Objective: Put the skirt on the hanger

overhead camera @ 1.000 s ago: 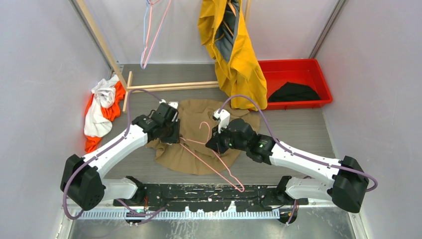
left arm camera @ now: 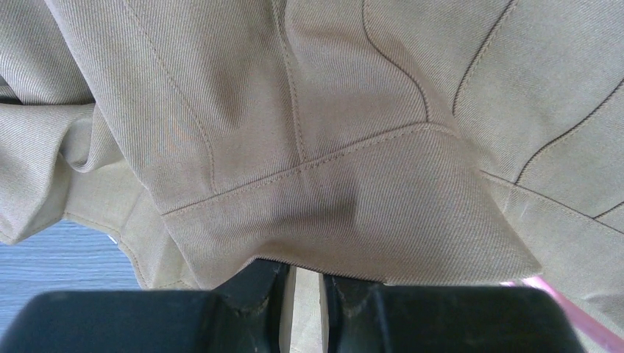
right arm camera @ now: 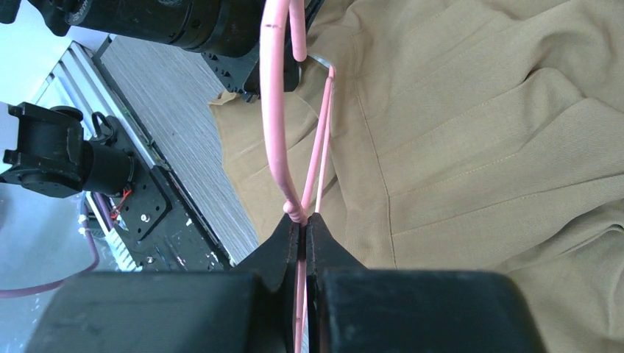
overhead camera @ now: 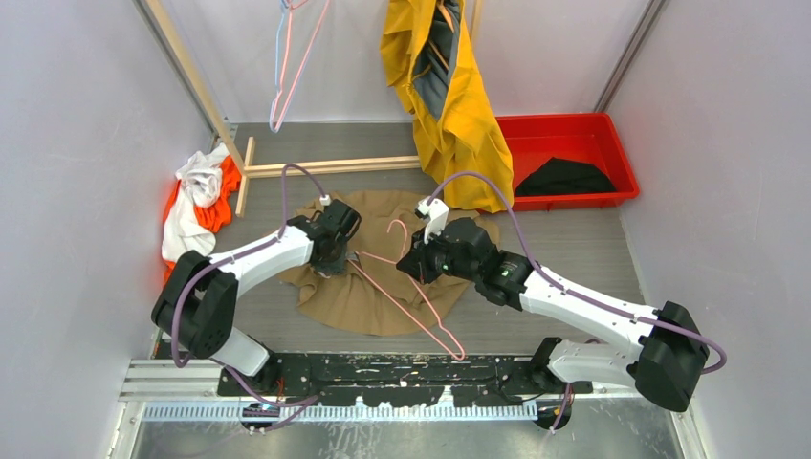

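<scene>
The tan skirt (overhead camera: 383, 316) lies spread on the floor. My right gripper is shut on a pink hanger (right arm camera: 274, 103), held over the skirt with one end reaching toward my left gripper. In the left wrist view the left fingertips are tucked under a stitched fold of the skirt (left arm camera: 309, 184), with a small gap between the fingers; whether they hold cloth is hidden.
A yellow garment (overhead camera: 454, 143) hangs on the wooden rack (overhead camera: 325, 165) behind. A red bin (overhead camera: 602, 134) with dark cloth stands back right. Orange and white cloths (overhead camera: 191, 225) lie left; spare hangers hang above.
Since about a second ago my left gripper has shifted down into the skirt and its arm has straightened. The hanger and right gripper have moved slightly.
</scene>
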